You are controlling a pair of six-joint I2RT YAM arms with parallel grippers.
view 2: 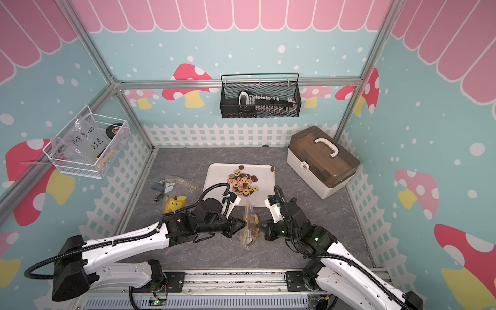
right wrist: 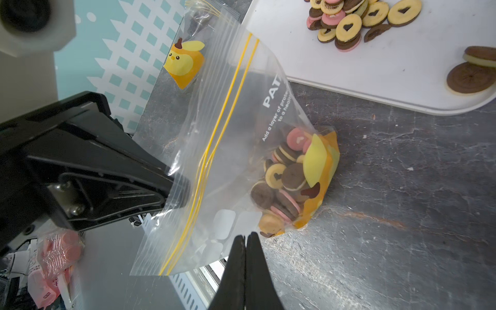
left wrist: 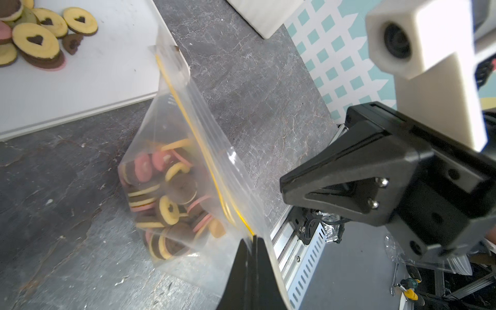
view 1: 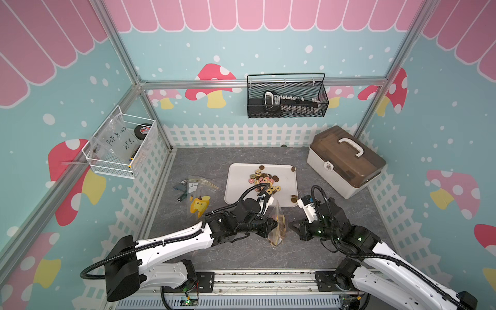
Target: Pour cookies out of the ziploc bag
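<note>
A clear ziploc bag (right wrist: pixel 258 118) with a yellow double zip line hangs upright between my two grippers, cookies (left wrist: pixel 170 201) heaped in its bottom. My left gripper is shut on the bag's top edge, at the zip line. My right gripper is shut with nothing between its fingers. In the right wrist view the whole bag lies beyond its fingertips, apart from them. Both top views show a gap between the right gripper and the bag. The zip lines run close together, so I cannot tell whether the bag's mouth is open.
A white tray (view 1: pixel 235 178) with a pile of cookies lies behind the arms. A second printed bag (view 1: pixel 200 205) lies flat at the left. The brown-lidded box (view 1: pixel 347 160) stands at the back right. The counter's front strip is clear.
</note>
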